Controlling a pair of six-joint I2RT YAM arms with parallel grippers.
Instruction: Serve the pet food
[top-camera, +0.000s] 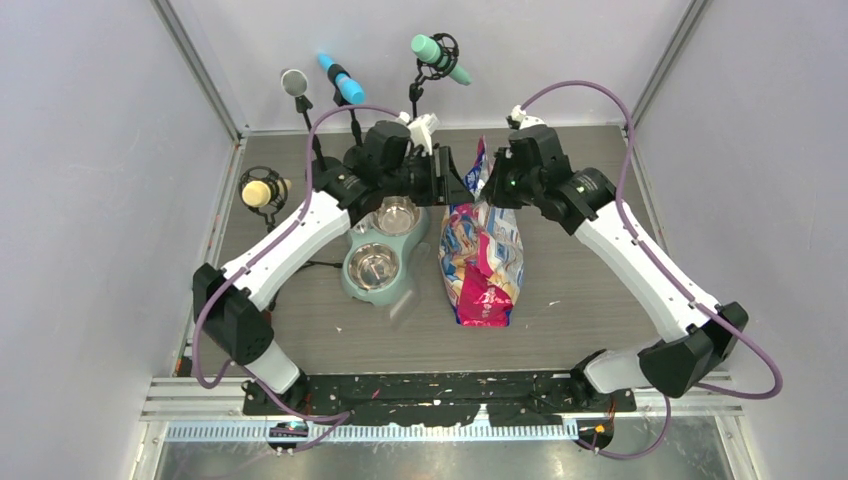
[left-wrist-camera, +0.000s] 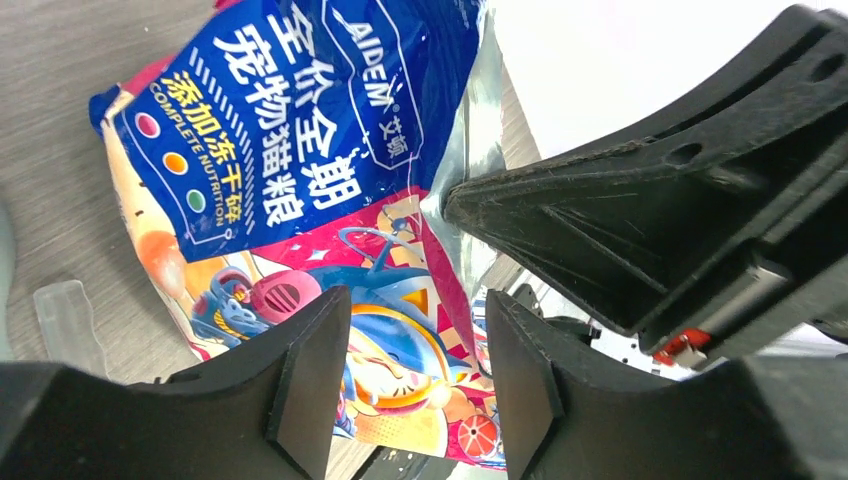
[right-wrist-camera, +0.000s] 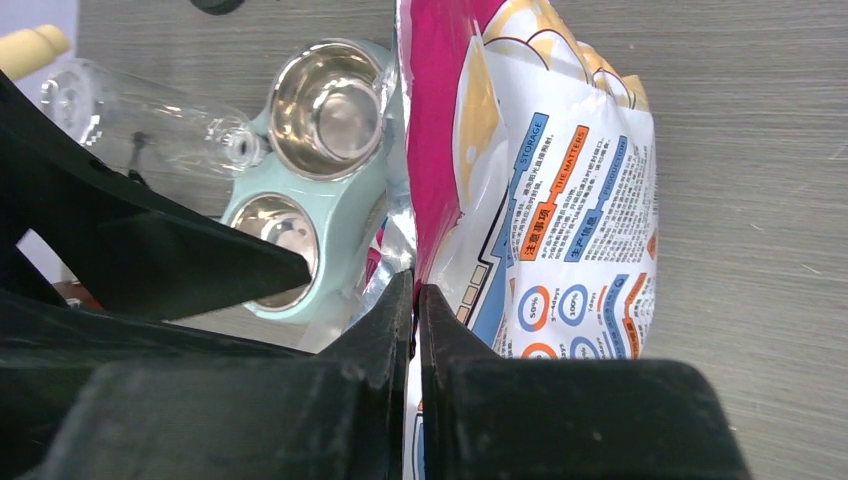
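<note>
The colorful pet food bag (top-camera: 482, 270) lies on the table at center, its crumpled top between the two grippers. My right gripper is shut on the edge of the bag's silvery, pink-lined top. In the left wrist view the bag's blue label (left-wrist-camera: 300, 120) is visible, and a finger of the right gripper presses the foil edge. Left gripper stands open, the bag's printed side showing beyond the gap between its fingers. A green double feeder (top-camera: 408, 243) with two steel bowls sits left of the bag; both bowls look empty.
A clear plastic piece (left-wrist-camera: 72, 325) lies between feeder and bag. The right wrist view shows a clear bottle (right-wrist-camera: 170, 115) beside the feeder. Several microphones on stands, one teal (top-camera: 428, 48), occupy the back left. Table space right of the bag (top-camera: 570, 280) is free.
</note>
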